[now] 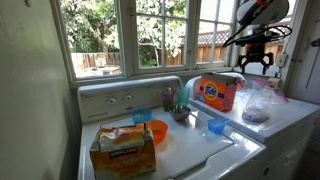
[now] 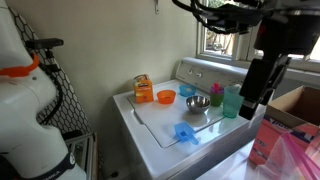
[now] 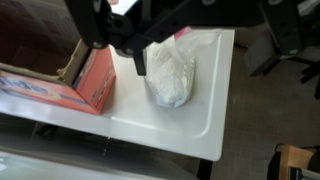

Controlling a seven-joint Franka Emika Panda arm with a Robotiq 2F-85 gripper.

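Note:
My gripper (image 1: 257, 66) hangs in the air at the right, above the second white machine. It is open with nothing between its fingers, as the wrist view shows. Below it in that view lies a clear plastic bag (image 3: 172, 82) with whitish contents. The same bag (image 1: 257, 103) rests on the machine's top in the first exterior view, beside an orange Tide box (image 1: 216, 92). From above, the box (image 3: 98, 82) appears open and stands left of the bag. Pink plastic (image 2: 281, 160) shows at the lower right of the second exterior view.
On the near white machine stand a Kirkland box (image 1: 123, 152), an orange bowl (image 1: 158, 130), a blue bowl (image 1: 141, 115), a metal bowl (image 1: 180, 112) and a blue item (image 1: 217, 126). A green cup (image 2: 232, 101) is near the back. Windows rise behind. The machine's front middle is clear.

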